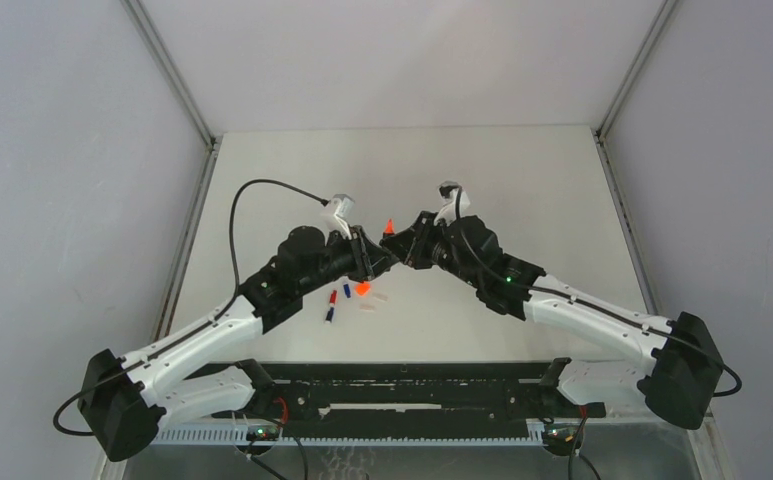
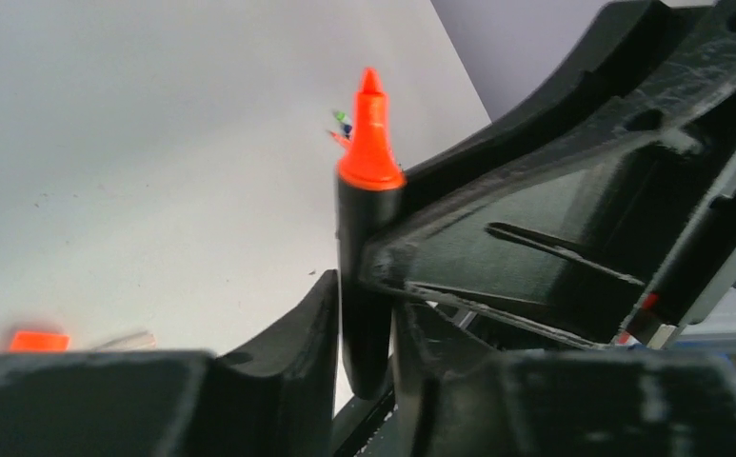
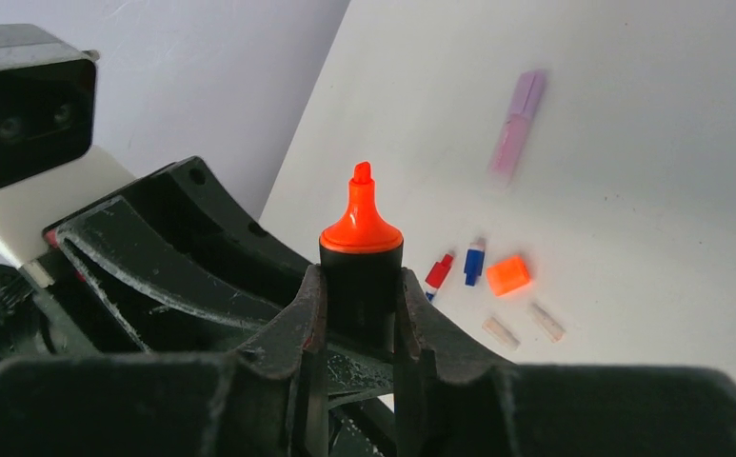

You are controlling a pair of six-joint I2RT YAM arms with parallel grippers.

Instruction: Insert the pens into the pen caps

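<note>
An orange-tipped black pen [image 3: 361, 228] stands tip up where the two grippers meet; its tip also shows in the top view. In the right wrist view my right gripper is shut on the pen's black barrel, a finger against each side. From the left wrist view the pen [image 2: 368, 205] stands between the fingers of my left gripper, its lower end showing between them. Whether those fingers press on it is unclear. A loose orange cap [image 3: 508, 275] lies on the table below, apart from the pen.
A red pen piece [image 3: 438, 272], a blue cap [image 3: 474, 262] and two pale sticks [image 3: 547, 322] lie near the orange cap. Farther back rests a capped purple-pink pen [image 3: 516, 129]. A few small coloured pieces lie on the table [image 1: 522, 200] on the right.
</note>
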